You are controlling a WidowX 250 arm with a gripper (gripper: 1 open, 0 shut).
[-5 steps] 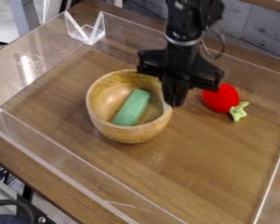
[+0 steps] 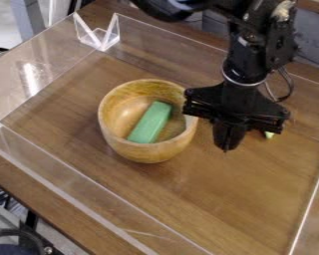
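Observation:
A wooden bowl (image 2: 123, 139) sits left of centre on the table, with a green block (image 2: 151, 123) lying in it. The black gripper (image 2: 229, 139) is low, just right of the bowl, in front of a red object with a green part (image 2: 269, 133), which lies mostly hidden behind it. Only a small bit of that object shows past the gripper. I cannot tell how far the fingers are apart or whether anything is between them.
Clear plastic walls edge the wooden table (image 2: 215, 209). A clear bracket (image 2: 99, 35) stands at the back left. The front and right of the table are free.
The gripper has moved right and toward the front, from above the bowl's right rim to in front of the red object, which it now largely hides.

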